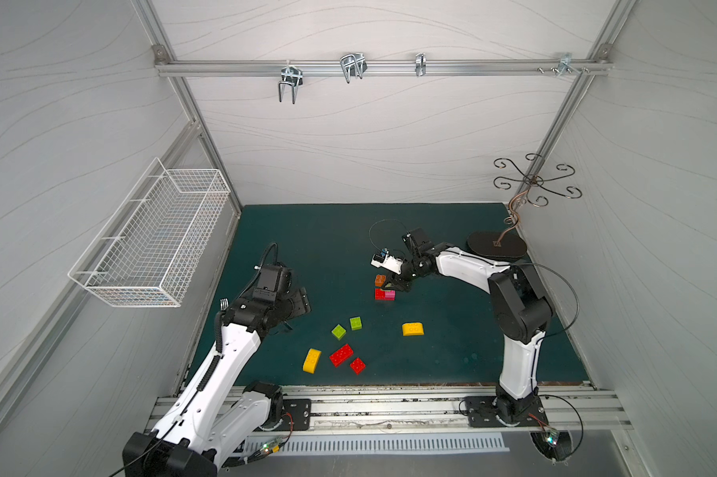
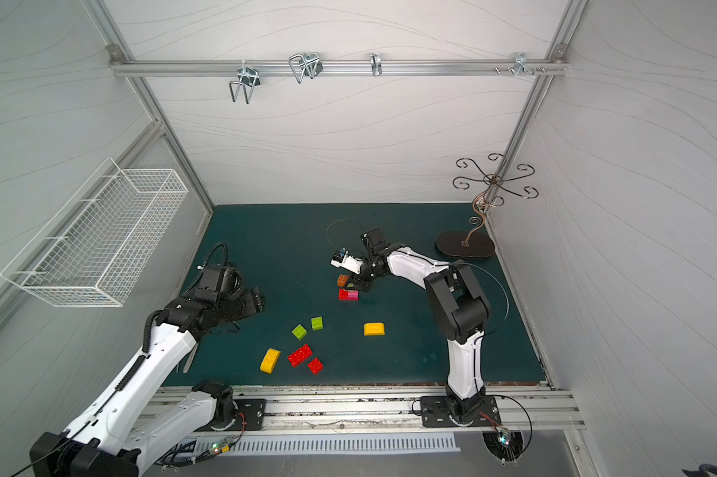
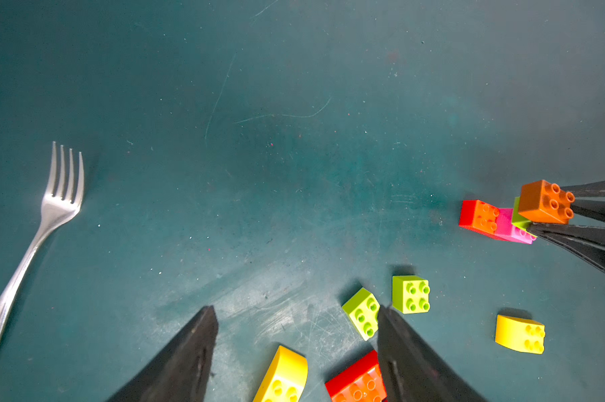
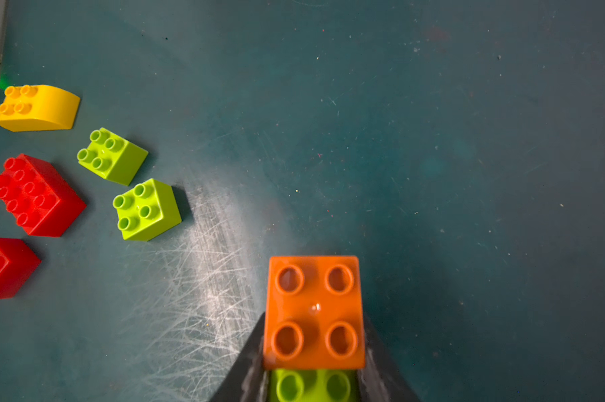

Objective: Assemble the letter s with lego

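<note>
My right gripper is shut on a small joined piece: an orange brick (image 4: 313, 312) with a lime green brick (image 4: 313, 386) partly showing beside and below it. In the left wrist view this piece hangs over or against the pink brick (image 3: 508, 227); whether they touch I cannot tell. The pink brick adjoins a red brick (image 3: 480, 217). Far from these, my left gripper hangs open over the table's left side with nothing between its fingers. Loose bricks lie near the front: two lime green ones (image 3: 410, 294), a larger red one (image 4: 37, 195) and a smaller red one (image 4: 4, 268).
One curved yellow brick (image 1: 311, 361) lies front left, another yellow brick (image 1: 412, 329) front centre-right. A fork (image 3: 51, 207) rests at the left. The scrolled metal stand (image 1: 496, 245) occupies the back right corner. The table's back middle is clear.
</note>
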